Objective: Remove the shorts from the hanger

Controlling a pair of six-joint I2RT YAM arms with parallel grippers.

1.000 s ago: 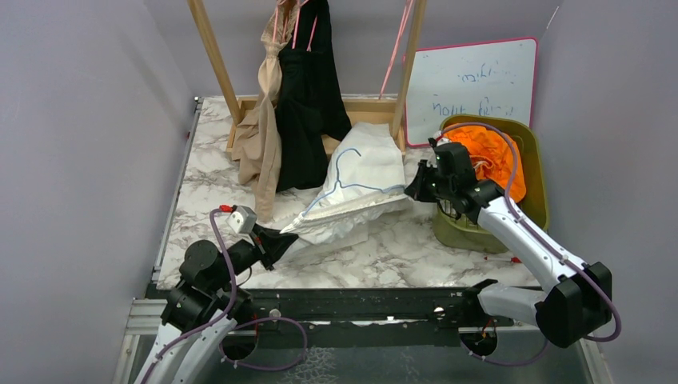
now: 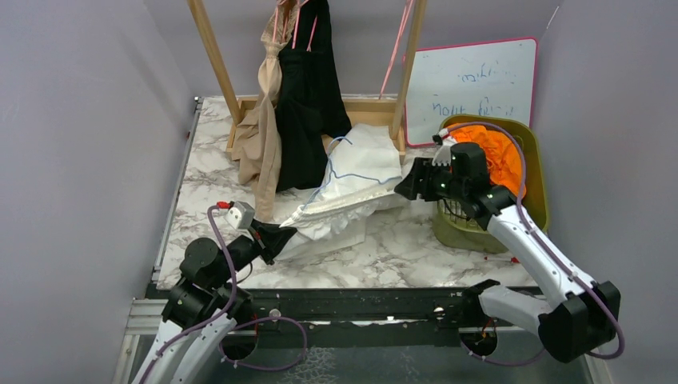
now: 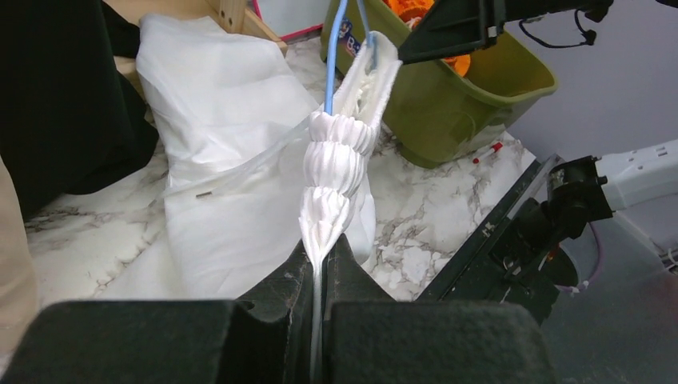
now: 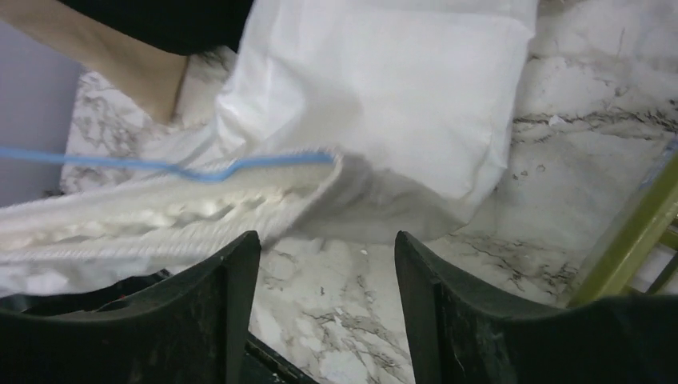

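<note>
White shorts point(image 2: 360, 156) lie on the marble table with a blue hanger point(image 2: 345, 174) on them, partly at the waistband. My left gripper point(image 2: 280, 240) is shut on the gathered waistband point(image 3: 336, 160) at its near end. My right gripper point(image 2: 412, 186) is at the waistband's far right end; in the right wrist view its fingers point(image 4: 424, 296) stand apart, with the waistband's blurred end beside and above the left one and nothing clearly between them.
A green bin point(image 2: 528, 208) with orange cloth stands at the right. Black point(image 2: 300, 120) and beige point(image 2: 256, 152) garments hang from the wooden rack at the back. A whiteboard point(image 2: 496, 80) leans behind.
My right gripper has shifted and turned slightly at the waistband's end. The hanger has moved, its hook tilting leftward from the shorts. My left gripper has barely moved.
</note>
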